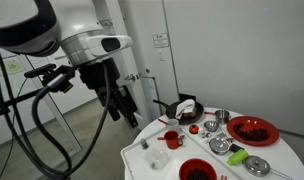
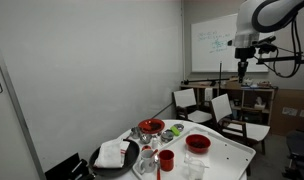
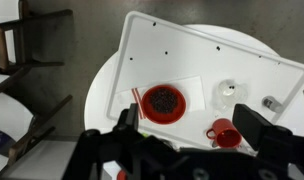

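Observation:
High above the round white table (image 3: 100, 95), my gripper stands open and empty, with its black fingers wide apart at the lower edge of the wrist view. Below it, a white tray (image 3: 207, 50) carries a red bowl (image 3: 150, 105) of dark contents, with red chopsticks (image 3: 138, 103) beside it. A red mug (image 3: 224, 132) sits to the bowl's right, and a clear container (image 3: 228, 92) is above the mug. A small metal cylinder (image 3: 273, 104) lies near the tray's right side. No object touches my gripper.
Around the tray are a black pan (image 2: 111, 161) with a white cloth, a large red plate (image 1: 271, 136) with dark contents, a lidded pot (image 1: 257, 166) and a green-handled utensil (image 1: 238, 157). Chairs (image 2: 187, 103) stand beyond the table. The tray's upper part is bare.

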